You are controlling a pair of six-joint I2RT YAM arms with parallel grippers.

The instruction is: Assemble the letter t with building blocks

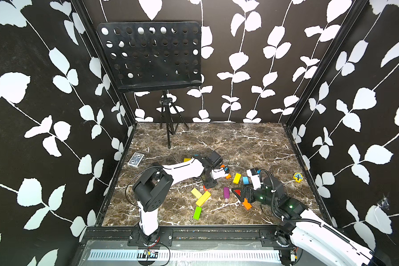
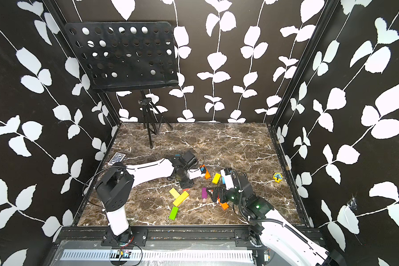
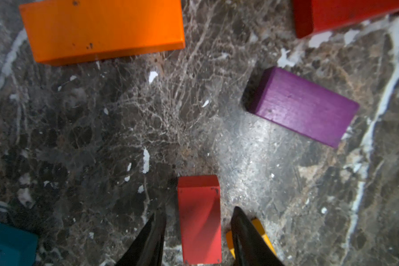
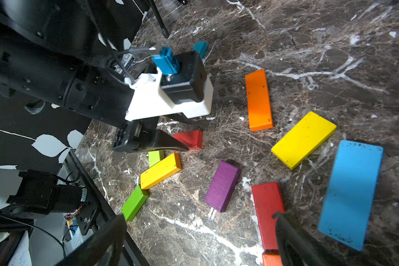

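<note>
A red block (image 3: 198,221) lies below my left gripper, whose open fingertips straddle it in the left wrist view. My right gripper is open, low over a second red block (image 4: 267,212) and an orange block at the bottom of that view. A purple block (image 3: 303,106) lies between the red ones. An orange block (image 4: 258,99) lies by itself behind, with a yellow block (image 4: 303,138) and blue block (image 4: 350,190) to the right. Yellow (image 1: 203,198) and green (image 1: 197,212) blocks lie front left.
A black stand (image 1: 166,106) is at the back, a card deck (image 1: 135,159) at the left, a small yellow-and-blue object (image 1: 297,177) at the right. The back of the marble table (image 1: 235,137) is otherwise clear.
</note>
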